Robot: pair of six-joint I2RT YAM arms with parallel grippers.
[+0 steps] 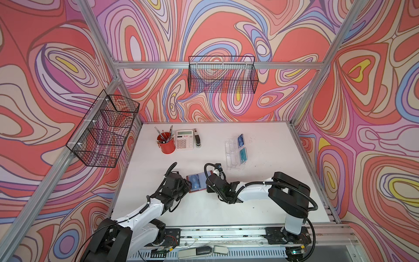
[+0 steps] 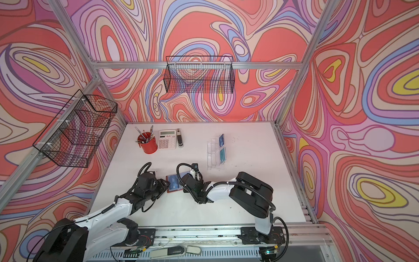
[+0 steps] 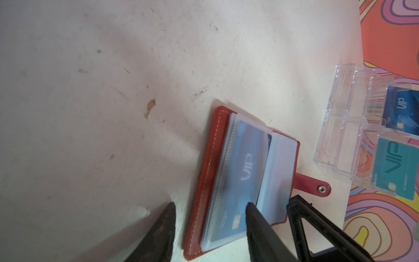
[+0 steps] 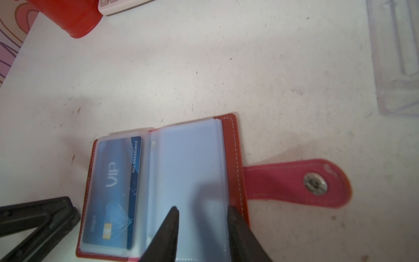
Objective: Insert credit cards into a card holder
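An open card holder (image 4: 174, 170) with red edging and a snap strap (image 4: 288, 183) lies on the table; a blue VIP card (image 4: 109, 187) shows in its left-hand clear sleeve, while the right-hand sleeve looks pale, without a visible card. My left gripper is open at the holder's left side, the holder's left edge between its fingers. My right gripper is part open over the pale sleeve, its fingertips near that sleeve's right edge. A clear stand (image 1: 231, 155) holds a dark blue card (image 3: 400, 109) and a teal card (image 3: 394, 166) behind the holder.
A red pen cup (image 1: 167, 144), a calculator (image 1: 184, 139) and a stapler (image 1: 197, 138) stand at the back left. Wire baskets (image 1: 222, 78) hang on the frame. The table's right and middle back areas are mostly clear.
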